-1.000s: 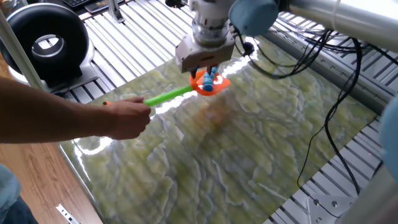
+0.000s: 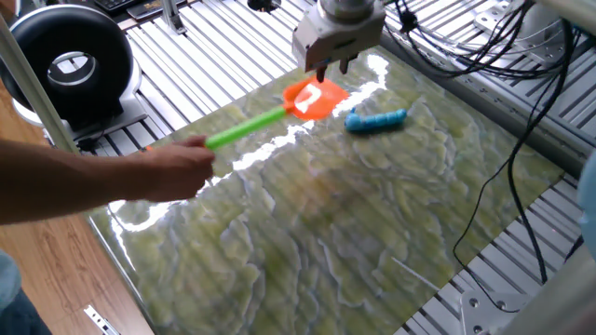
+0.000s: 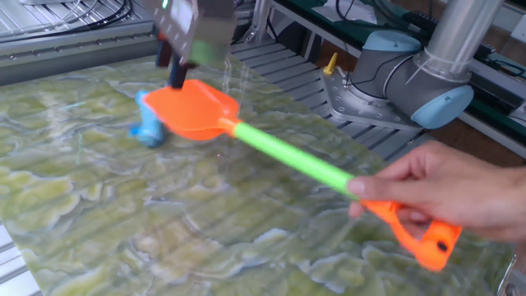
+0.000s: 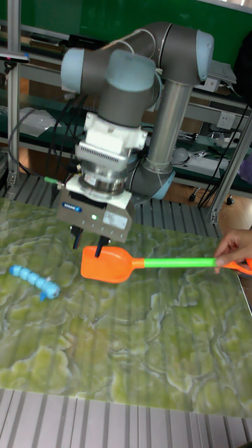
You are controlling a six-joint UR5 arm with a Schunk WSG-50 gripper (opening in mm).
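A blue segmented toy (image 2: 375,121) appears to lie on the green marbled mat (image 2: 317,242), beside the orange blade of a toy shovel (image 2: 321,98). My gripper (image 4: 88,248) hangs above the mat close to that blade, fingers apart and nothing between them. One fingertip overlaps the blade in the third view; whether they touch, I cannot tell. A person's hand (image 3: 444,185) holds the shovel by its green and orange handle, with the blade raised toward my gripper. In the second view the blade covers part of the blue toy (image 3: 149,127).
A large black ring-shaped object (image 2: 65,70) stands at the far left beyond the mat. Loose black cables (image 2: 517,158) run along the right side. The person's forearm (image 2: 74,181) reaches in from the left. The mat's front half is clear.
Earlier the blue toy was at my gripper over the orange blade; now it lies apart, to the right. My gripper has risen and shifted right. The shovel has moved slightly since about a second ago.
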